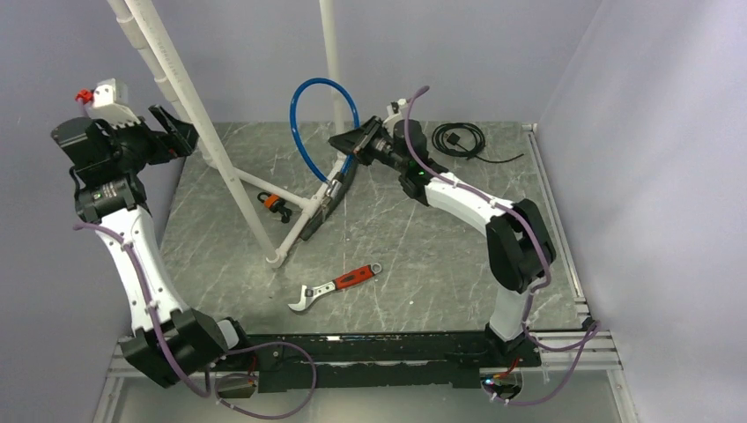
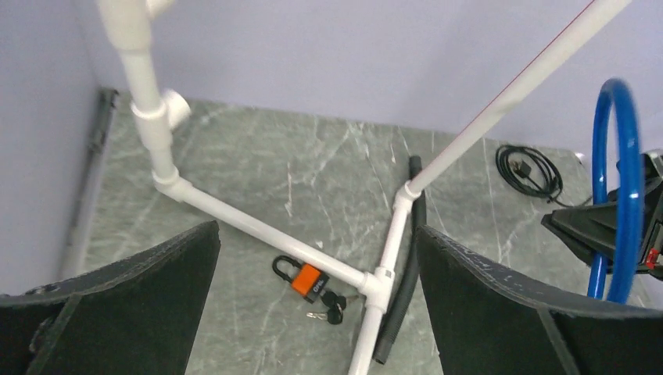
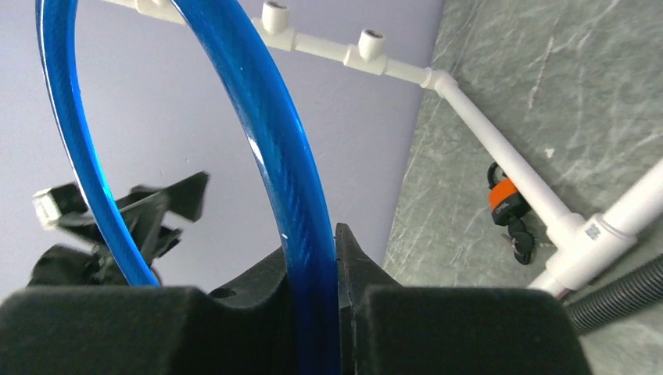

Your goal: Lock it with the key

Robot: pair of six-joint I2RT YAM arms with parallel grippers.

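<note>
An orange and black padlock (image 2: 306, 280) lies on the floor beside the white pipe frame, its shackle toward the left in the left wrist view. Keys with black heads (image 2: 335, 309) lie at its lower end; whether one sits in the lock I cannot tell. A looped blue cable (image 1: 298, 123) with a metal end (image 1: 333, 189) hangs from my right gripper (image 1: 337, 144), which is shut on it, as the right wrist view also shows (image 3: 309, 289). Far to the left, outside the frame's pipes, my left gripper (image 1: 176, 132) stands open and empty.
White pipes (image 1: 207, 141) rise between my left arm and the padlock. A black corrugated hose (image 2: 403, 289) lies along the frame. An adjustable wrench (image 1: 336, 286) is near the front, a coiled black cable (image 1: 458, 139) back right. The right-hand floor is mostly clear.
</note>
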